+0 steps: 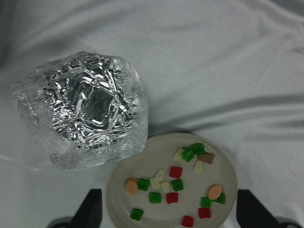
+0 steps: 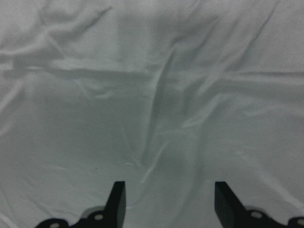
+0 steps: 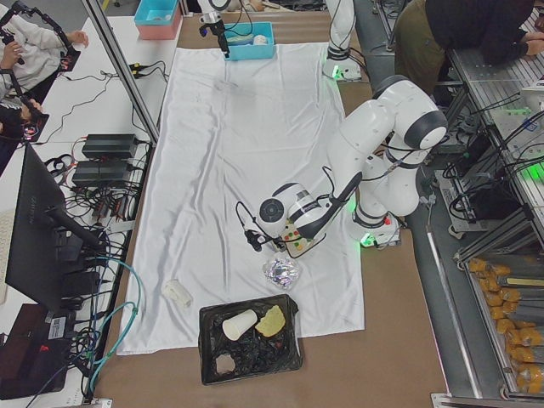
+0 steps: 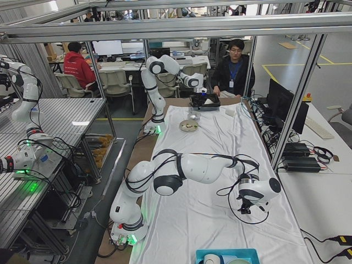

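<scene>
A crumpled silver foil wrapper (image 3: pixel 280 272) (image 1: pixel 90 109) lies by a beige plate (image 1: pixel 142 166) scattered with small red, green, orange and pale pieces, on the white cloth (image 1: pixel 228 57). My left gripper (image 3: pixel 259 239) hangs over them, open, its fingers empty at the bottom of the left wrist view. At the other end of the table my right gripper (image 4: pixel 245 208) is open above bare, wrinkled cloth.
A black bin (image 3: pixel 251 365) holding a white cup, a yellow item and another piece stands at the left arm's end. A small white object (image 3: pixel 177 292) lies nearby. A blue bin (image 4: pixel 225 253) sits at the other end. The middle cloth is clear.
</scene>
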